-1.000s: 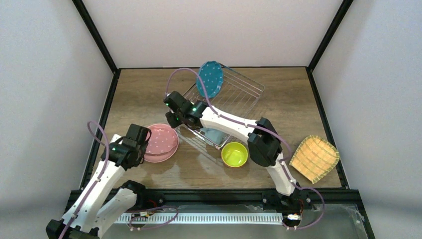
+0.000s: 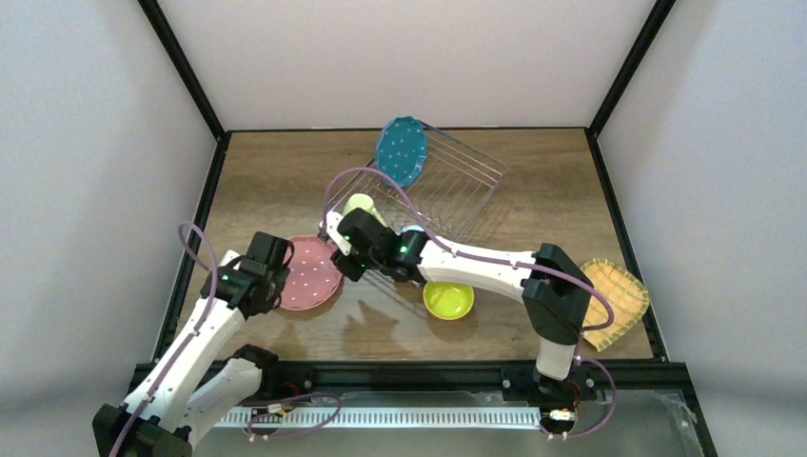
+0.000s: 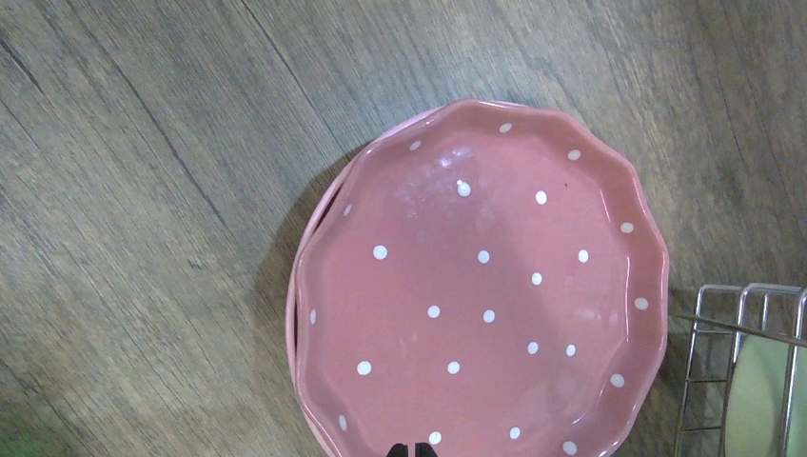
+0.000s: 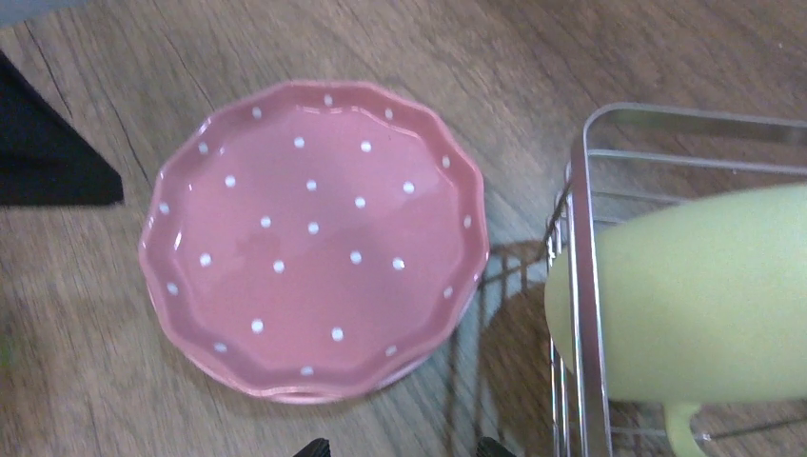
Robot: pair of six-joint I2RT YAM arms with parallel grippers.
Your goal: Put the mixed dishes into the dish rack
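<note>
Two pink plates with white dots (image 2: 312, 274) lie stacked on the table left of the dish rack (image 2: 452, 186). The upper plate (image 3: 481, 295) sits slightly off-centre on the lower one, whose rim shows at its left. At the stack's left side is my left gripper, its fingertips close together, and no held object can be made out. A black tip (image 4: 109, 195) of the left arm appears just short of the plate's rim in the right wrist view. My right gripper stands open beside the stack, its fingers apart and nothing between them.
A blue dotted plate (image 2: 401, 152) leans upright at the rack's back. A pale green cup (image 4: 695, 295) lies on its side in the rack. The yellow-green bowl (image 2: 448, 300) stands in front; a yellow woven mat lies at the right. Table around the bowl is clear.
My right arm has swung toward the front, to the plate stack's right side. The upper pink plate, askew a second ago, now lies nearly flush. The left arm has shifted slightly.
</note>
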